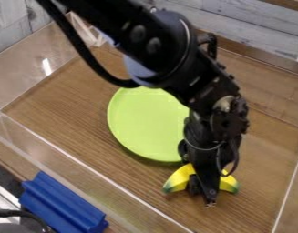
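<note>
My black gripper (202, 180) is down over a yellow banana (180, 177) on the wooden table, shut on its middle. The banana's two ends show on either side of the fingers. A green plate (138, 123) lies just behind and to the left, its right part hidden by the arm.
A blue plastic object (60, 205) sits at the lower left, outside a clear rim. Wooden table (66, 118) is bare to the left of the plate and to the right of the arm. A white plank wall stands at the back.
</note>
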